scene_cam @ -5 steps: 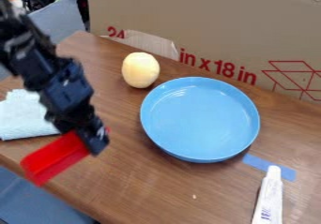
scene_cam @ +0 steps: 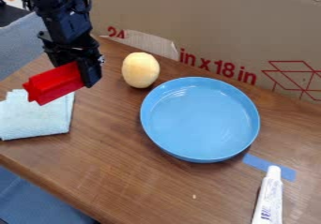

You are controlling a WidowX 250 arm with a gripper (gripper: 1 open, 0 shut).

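My black gripper (scene_cam: 78, 67) is at the upper left, shut on a red block-like object (scene_cam: 53, 83), which it holds raised near a folded pale cloth (scene_cam: 34, 115) on the wooden table's left edge. The object's lower part overlaps the cloth in this view; whether they touch I cannot tell.
A blue plate (scene_cam: 200, 119) lies at the centre right, with a yellowish egg-shaped item (scene_cam: 141, 69) behind it. A white tube (scene_cam: 268, 196) lies at the front right. A cardboard box (scene_cam: 213, 26) stands along the back. The front middle of the table (scene_cam: 150, 186) is clear.
My gripper has moved back and up with the red object in it, from the table's front left toward the rear left, uncovering more of the cloth.
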